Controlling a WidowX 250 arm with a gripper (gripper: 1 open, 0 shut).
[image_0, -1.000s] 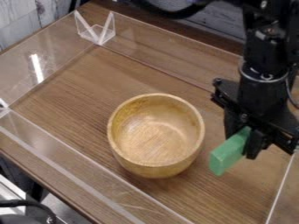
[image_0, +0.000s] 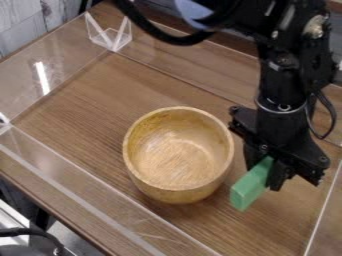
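My black gripper (image_0: 266, 158) points down at the right, shut on a green block (image_0: 247, 187), which hangs tilted just right of a tan bowl (image_0: 178, 122). The block's lower end is near the wooden table top (image_0: 87, 110); whether it touches cannot be told.
A clear, V-shaped plastic object (image_0: 110, 30) stands at the back left. The left and middle back of the table are otherwise clear. A black cable or part shows at the lower left corner, and a white item at the left edge.
The gripper and arm have moved slightly left, toward the bowl, with the green block still held and a little more upright in view.
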